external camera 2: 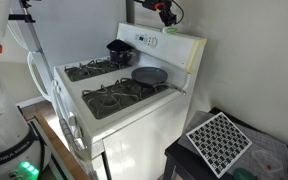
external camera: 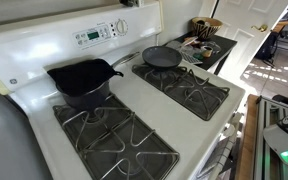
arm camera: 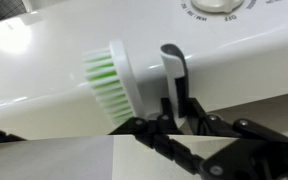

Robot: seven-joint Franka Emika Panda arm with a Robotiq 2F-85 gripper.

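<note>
A brush [arm camera: 123,80] with a white back and pale green bristles shows beside my gripper's fingers in the wrist view. My gripper looks shut on it, though the part between the fingers is mostly hidden. In exterior view 2 the gripper [external camera 2: 168,18] is up at the top edge of the stove's back panel [external camera 2: 179,48], with a bit of green from the brush [external camera 2: 171,30] just under it. Whether the brush touches the panel I cannot tell. Exterior view 1 does not show the gripper.
On the white stove [external camera: 169,115] stand a black pot [external camera: 84,86] at the back left and a dark frying pan [external camera: 162,58] at the back right. The front grates [external camera: 134,155] are bare. A dark table [external camera 2: 199,150] with a white perforated mat [external camera 2: 219,142] is beside the stove.
</note>
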